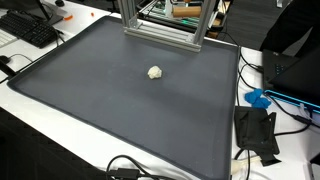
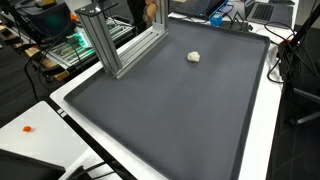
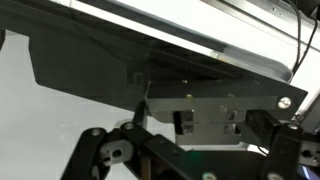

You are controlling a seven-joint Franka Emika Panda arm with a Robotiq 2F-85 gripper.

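A small cream-white crumpled lump (image 1: 154,72) rests on the dark grey mat (image 1: 130,110), somewhat behind its middle in exterior view 1. In exterior view 2 the same lump (image 2: 193,57) appears toward the far end of the mat. My gripper stands open in the wrist view, its two black fingers wide apart. Nothing is held between them; behind the gap are a metal plate and dark panels. Neither exterior view shows the gripper clearly, and the lump is outside the wrist view.
A metal frame (image 1: 165,34) stands at the mat's back edge. Along the right side lie a blue object (image 1: 257,98), a black item (image 1: 255,132) and cables. A keyboard (image 1: 27,29) sits at the left. Most of the mat is bare.
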